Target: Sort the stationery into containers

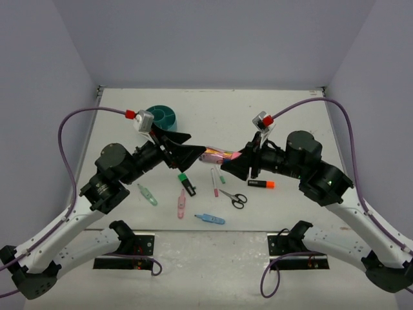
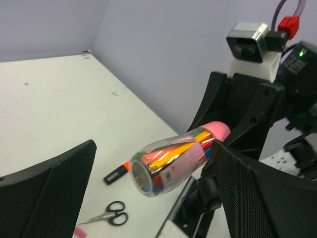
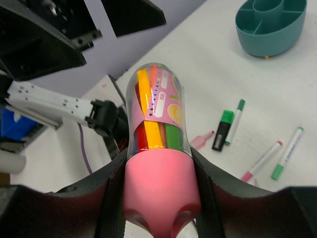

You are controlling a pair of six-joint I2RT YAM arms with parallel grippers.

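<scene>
A clear bottle (image 2: pixel 171 161) packed with coloured pens, pink at one end, hangs above the table. My right gripper (image 1: pixel 240 157) is shut on its pink end (image 3: pixel 161 186). The bottle's clear end points toward my left gripper (image 1: pixel 196 144), which stands open; its fingers (image 2: pixel 47 193) are spread wide, with a gap to the bottle. Behind the left gripper, a round teal divided holder (image 3: pixel 270 27) is partly covered in the top view. Loose on the table lie scissors (image 1: pixel 235 199), a black-and-orange marker (image 1: pixel 261 184), a green-capped black marker (image 3: pixel 223 130) and slim pens (image 3: pixel 261 161).
Toward the front lie a blue marker (image 1: pixel 210 219), a pink one (image 1: pixel 181 203) and a pale green one (image 1: pixel 147 194). The rear right part of the white table (image 1: pixel 258 106) is bare. Both hands are close to each other over the middle.
</scene>
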